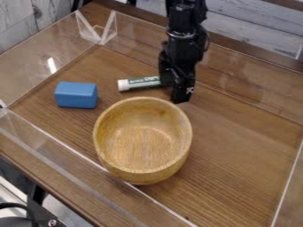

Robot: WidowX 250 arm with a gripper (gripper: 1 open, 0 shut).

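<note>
My black gripper (176,89) reaches down from the top centre to just behind the wooden bowl, at the right end of a white-and-green cylindrical object (138,83) lying on the table. Its fingers are dark and small, and I cannot make out clearly whether anything is between them. The oval tan bowl (141,141) sits in the lower middle. A blue block (76,94) lies to the left of the bowl.
The wooden table (236,151) has free room at the right and lower right. Raised edges run along the left and far right. A dark cable lies at the bottom left corner.
</note>
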